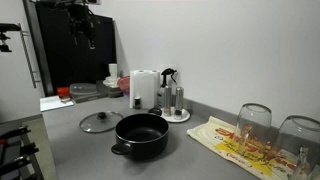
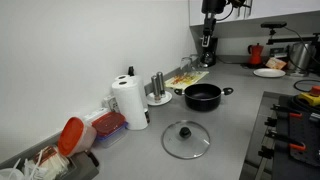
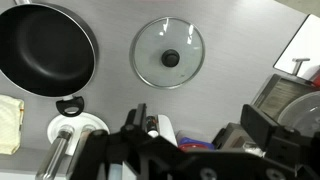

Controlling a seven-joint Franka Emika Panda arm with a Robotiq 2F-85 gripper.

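Observation:
A black pot [image 1: 141, 137], uncovered and empty inside, stands on the grey counter [image 1: 75, 155]. Apart from it lies a round glass lid [image 2: 186, 140] with a black knob, flat on the counter. From above, the wrist view has the lid [image 3: 167, 55] at top centre and the pot [image 3: 45, 50] at the left. High over the counter hangs my gripper, its two dark fingers spread wide along the lower part of the wrist view. Nothing is held between them, and it touches neither pot nor lid.
Along the wall stand a paper towel roll [image 2: 130, 102] and a white tray [image 1: 177, 116] with bottles. Two upturned glass jars [image 1: 253, 123] rest on a patterned cloth [image 1: 222, 140]. Containers crowd the lid's other side. Bare counter lies in front of pot and lid.

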